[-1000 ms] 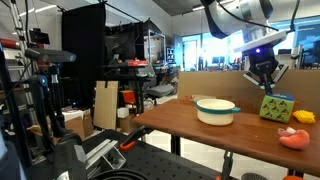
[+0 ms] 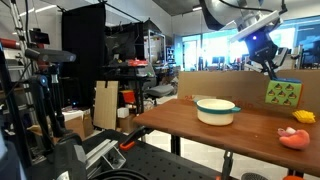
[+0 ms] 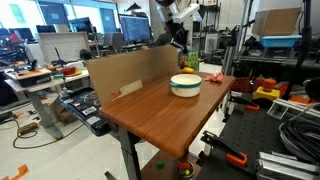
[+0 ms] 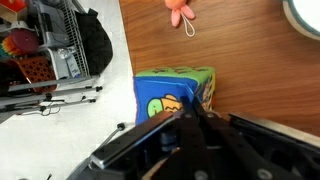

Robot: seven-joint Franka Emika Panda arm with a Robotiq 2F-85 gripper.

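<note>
A green and yellow patterned bag or box with a blue top hangs above the right end of the wooden table, clear of its surface. My gripper is at its upper left edge, shut, and the bag rises with it. From the wrist view, the blue side with a yellow figure lies just ahead of the dark fingers. Only a thin edge can be between the fingertips; the exact contact is hard to make out.
A white bowl stands mid-table. A pink-red toy lies at the near right, and a yellow item sits farther back. The table's left part is bare. A cardboard panel lines one side.
The patterned bag has gone up and slightly right with my gripper, from on or near the table to clearly above it. Bowl and toys stay put.
</note>
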